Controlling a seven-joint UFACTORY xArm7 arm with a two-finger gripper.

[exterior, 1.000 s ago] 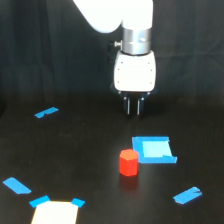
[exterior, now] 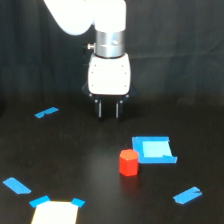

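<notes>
A red block [exterior: 129, 162] with a roughly hexagonal outline sits on the dark table, right of the middle. Just behind it and to its right lies a pale square [exterior: 156, 149] edged with blue tape. Farther back, left of the block and above the table, hangs my gripper [exterior: 108, 108], pointing down. Its two dark fingers stand apart, and nothing shows between them.
A pale yellowish square [exterior: 55, 213] with blue tape at its corners is cut off by the bottom edge at left. Strips of blue tape mark the table at far left [exterior: 46, 112], left [exterior: 17, 186] and right [exterior: 187, 195]. The left middle of the table is clear.
The arm has moved to the left and a little lower in the view, and the gap between its fingers looks wider. The red block and the squares have stayed where they were.
</notes>
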